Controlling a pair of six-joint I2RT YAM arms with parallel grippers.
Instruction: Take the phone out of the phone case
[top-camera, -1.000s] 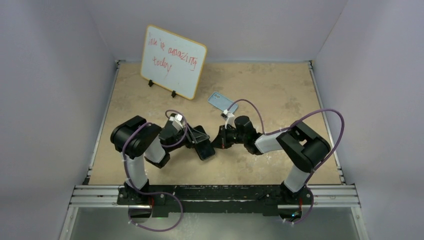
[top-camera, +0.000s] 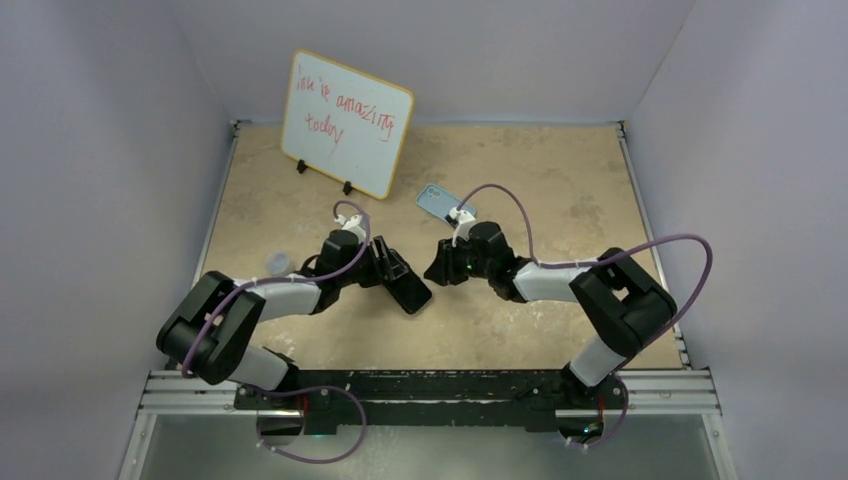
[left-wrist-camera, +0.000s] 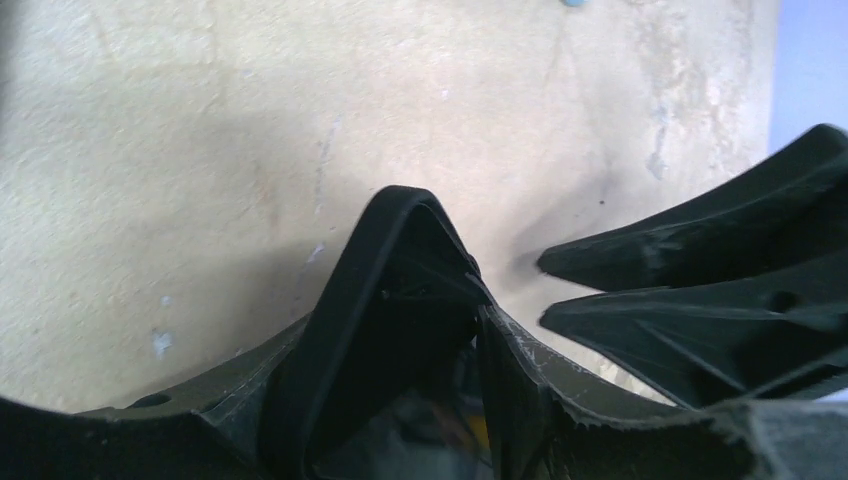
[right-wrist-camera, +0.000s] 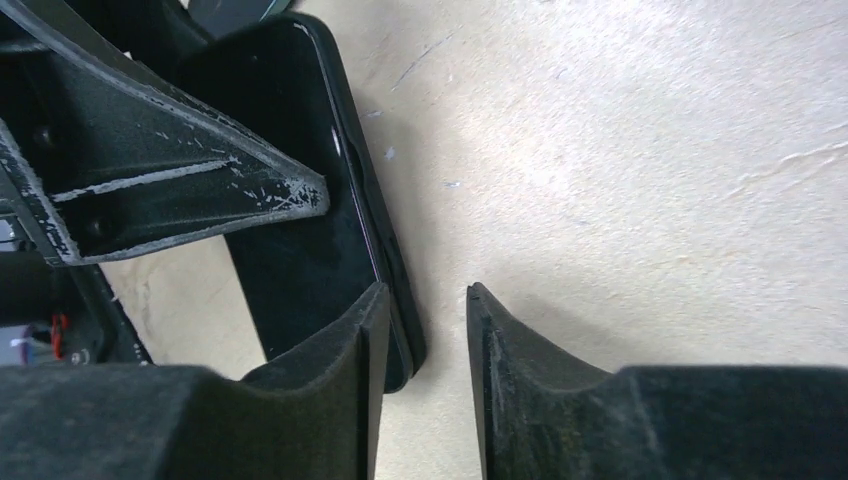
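Note:
A black phone in its black case (top-camera: 408, 294) lies tilted between my two grippers in the top view. My left gripper (top-camera: 390, 262) is over its upper end, open; in the left wrist view the case's raised edge (left-wrist-camera: 362, 270) stands between its fingers. In the right wrist view the phone (right-wrist-camera: 290, 270) shows face up with the case rim along its side, under the left gripper's fingers. My right gripper is part open at the case's near corner, with nothing clearly between its fingers.
A light blue phone or case (top-camera: 440, 200) lies behind the grippers. A whiteboard (top-camera: 345, 120) stands at back left. A small clear round object (top-camera: 279, 263) sits left of the left gripper. The right side of the table is clear.
My left arm has swung forward and left at the elbow. My right gripper has moved slightly back, away from the front edge. The black phone has shifted only slightly.

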